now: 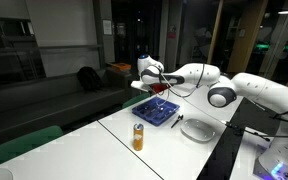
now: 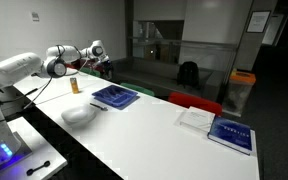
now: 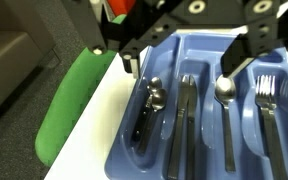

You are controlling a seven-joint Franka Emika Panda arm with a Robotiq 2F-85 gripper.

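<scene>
My gripper is open above a blue cutlery tray (image 1: 155, 114), with its two fingers (image 3: 132, 65) well apart and nothing between them. In the wrist view, small spoons (image 3: 156, 98) lie in the tray's left compartment beside a dark handle. Knives (image 3: 186, 115) fill the slot beside it, followed by a larger spoon (image 3: 225, 95) and a fork (image 3: 267, 105) to the right. Exterior view 2 shows the tray (image 2: 114, 96) on the white table, with the arm reaching over from the left. The fingertips stay clear of the cutlery.
A white bowl (image 1: 196, 129) and a dark-handled utensil (image 1: 177, 120) lie right of the tray. An orange-brown can (image 1: 138, 137) stands nearer the front. Green chairs (image 3: 79, 95) line the table edge. The table's left part is bare.
</scene>
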